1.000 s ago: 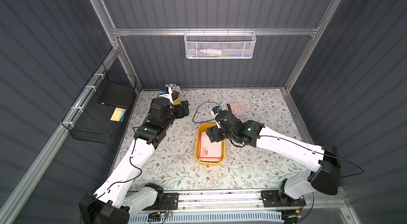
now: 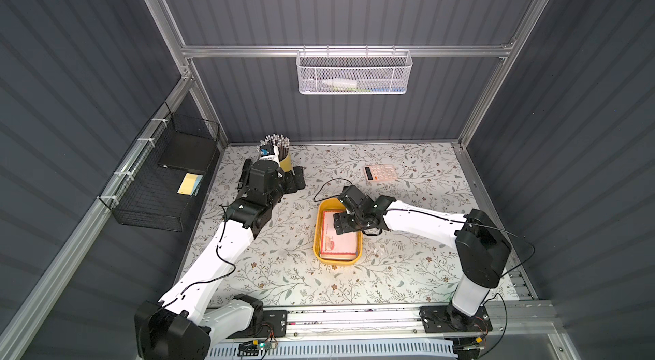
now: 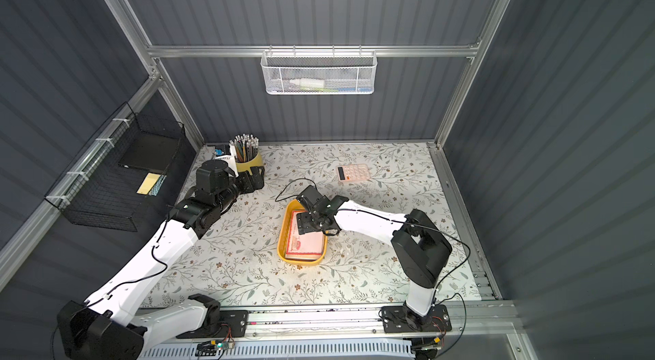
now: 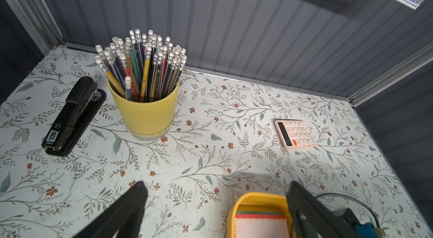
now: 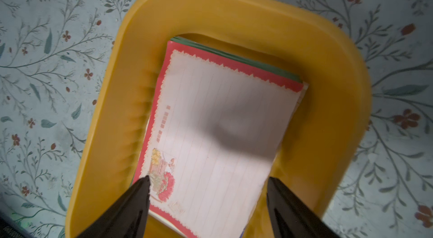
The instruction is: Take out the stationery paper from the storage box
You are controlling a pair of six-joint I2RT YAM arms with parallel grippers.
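Note:
The stationery paper (image 5: 216, 134), a pale pink stack with a red border and a green sheet beneath, lies flat in the yellow storage box (image 5: 347, 80). My right gripper is over the box, its fingers (image 5: 128, 211) spread apart with nothing held; from above it covers the upper part of the box. The right wrist view does not make clear whether the fingertips touch the paper. My left gripper hangs in the air left of the box, open and empty.
A yellow cup (image 4: 148, 114) of pencils and a black stapler (image 4: 74, 116) stand at the back left. A pink calculator (image 2: 380, 173) lies at the back. Wire baskets hang on the left wall and back wall (image 2: 354, 73). The table front is clear.
The right gripper has come down into the region of the box, its arm folding in leftward. The left arm has shifted only slightly. Paper and box have stayed in place.

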